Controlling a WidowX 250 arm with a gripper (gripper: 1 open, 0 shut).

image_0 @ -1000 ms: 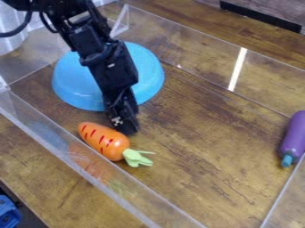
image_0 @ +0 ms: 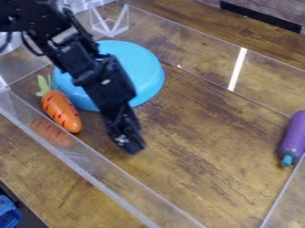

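My black gripper (image_0: 121, 134) is low over the wooden floor at the centre-left, blurred, so it is unclear whether it is open or shut. An orange toy carrot (image_0: 61, 110) with a green top lies to its left, near the clear wall. A blue round bowl or lid (image_0: 141, 67) sits behind the arm, partly hidden by it.
A purple toy (image_0: 294, 135) lies at the far right. Clear plastic walls border the wooden area (image_0: 215, 151), whose middle is bare. A blue object (image_0: 6, 214) is at the lower left, outside the wall.
The carrot has moved left and turned, its green top now pointing up and away. My gripper has moved down and slightly right.
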